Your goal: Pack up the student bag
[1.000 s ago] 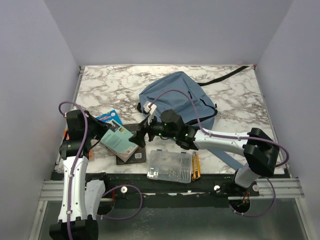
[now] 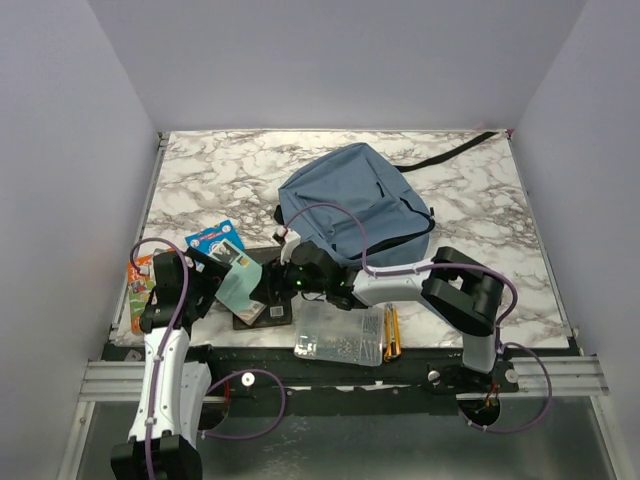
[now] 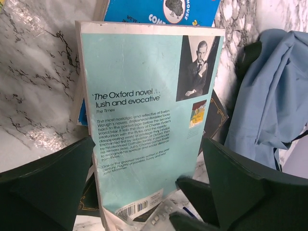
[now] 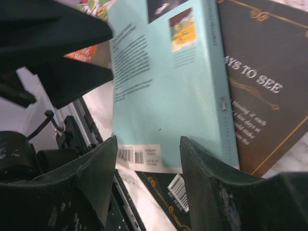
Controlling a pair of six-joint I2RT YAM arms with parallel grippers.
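A pale green paperback [image 2: 240, 284] lies slanted at the front left, its back cover showing, partly over a dark "Ways to See" book [image 4: 264, 82]. Over its left end is my left gripper, open, with the cover in view between its spread fingers. From the right, my right gripper reaches the barcode end of the paperback; its fingers stand apart on either side of that edge in the view. Whether they touch the book I cannot tell. The blue-grey bag [image 2: 355, 205] lies flat behind the right arm.
A blue book [image 2: 215, 238] peeks out behind the paperback, and an orange-green one [image 2: 137, 290] lies at the far left. In front of the bag are a clear pouch [image 2: 340, 335] and yellow pencils [image 2: 392, 335]. The two grippers are very close together.
My left gripper has moved right and down over the paperback. My right gripper has come left onto its near end. The paperback appears turned or tilted more steeply in the top view.
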